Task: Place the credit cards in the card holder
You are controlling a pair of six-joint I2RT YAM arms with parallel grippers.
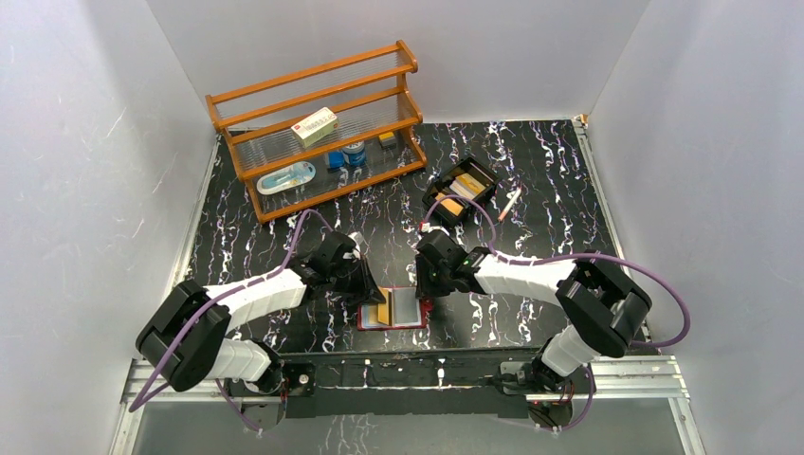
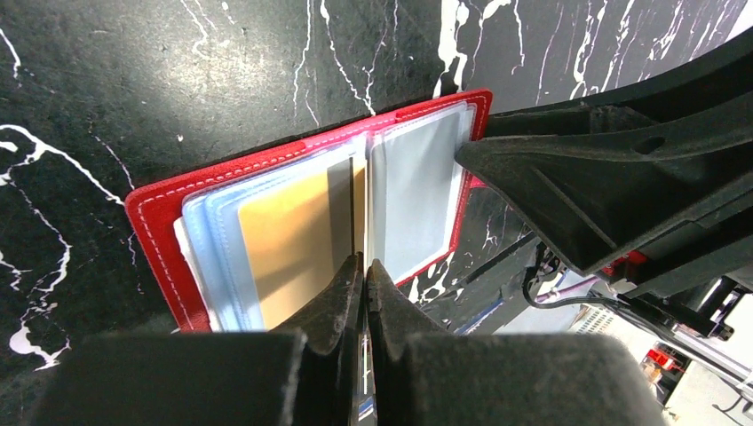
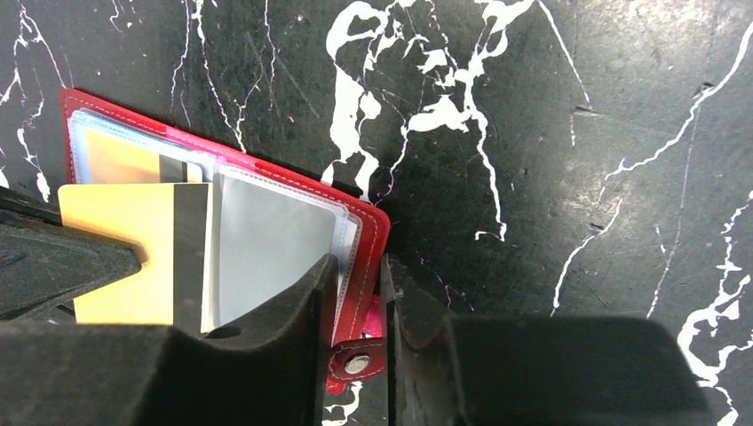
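The red card holder point(image 1: 408, 308) lies open on the table between both grippers, showing clear sleeves. A yellow card point(image 3: 133, 213) with a dark stripe sits at its left portion. My left gripper is shut at the middle of the holder, over the card's edge; whether anything thin is between the fingertips is unclear. My right gripper is at the holder's right edge near the snap strap, its fingers slightly apart, with the holder's red edge showing between or beneath them.
A black box point(image 1: 460, 166) with cards stands at back right, a white pen point(image 1: 510, 203) beside it. A wooden rack point(image 1: 322, 194) fills the back left. The table around the holder is mostly bare.
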